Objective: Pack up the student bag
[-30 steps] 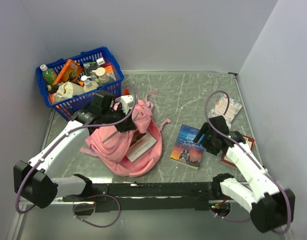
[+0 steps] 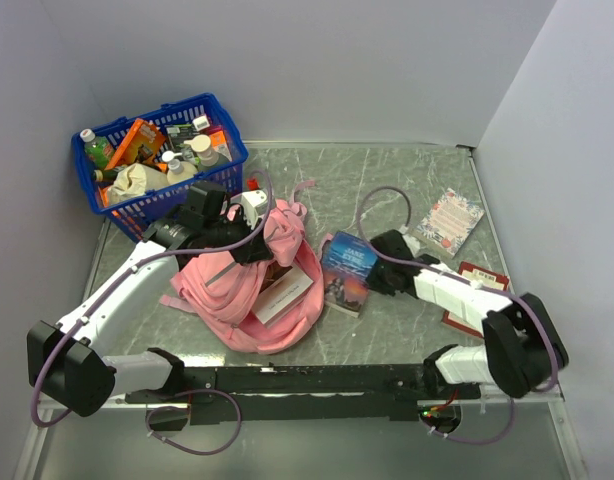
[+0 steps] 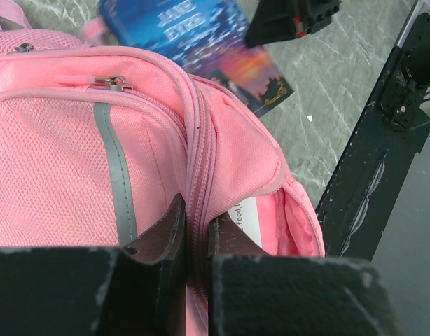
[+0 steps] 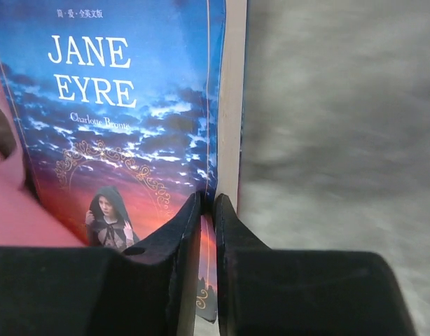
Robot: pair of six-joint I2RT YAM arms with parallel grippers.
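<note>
The pink bag (image 2: 219, 294) lies on the table with its mouth held apart, and a white book (image 2: 283, 294) shows inside. My left gripper is shut on the zipped edge of the bag's opening. Right of the bag, the blue Jane Eyre book (image 2: 349, 262) is held by my right gripper, shut on its edge. The cover faces up, with one finger over it. In the right wrist view pink fabric (image 4: 33, 210) overlaps the book's left side.
A blue basket (image 2: 234, 150) full of bottles and boxes stands at the back left. A floral-covered book (image 2: 449, 222) and a red-bordered book (image 2: 484, 281) lie at the right. The back middle of the table is clear.
The right gripper closed on the Jane Eyre book and moved left with it, from clear table to beside the bag. The left arm and the bag have stayed put.
</note>
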